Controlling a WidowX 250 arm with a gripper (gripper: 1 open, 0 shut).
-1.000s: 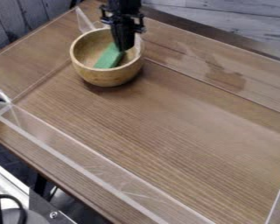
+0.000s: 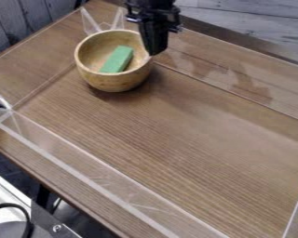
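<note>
A wooden bowl (image 2: 104, 81) sits at the upper left of the table, with a green block (image 2: 115, 59) lying inside it. My gripper (image 2: 155, 46) hangs at the bowl's back right rim, dark and partly blurred, shut, with nothing visible between its fingers.
The wooden table (image 2: 189, 149) is clear to the right and front of the bowl. A clear plastic barrier runs along its near left edge. A pale plank wall stands behind, and dark cables hang at the lower left.
My gripper was over the bowl about a second ago, and is now at the rim, slightly further right. The green block remains in the bowl.
</note>
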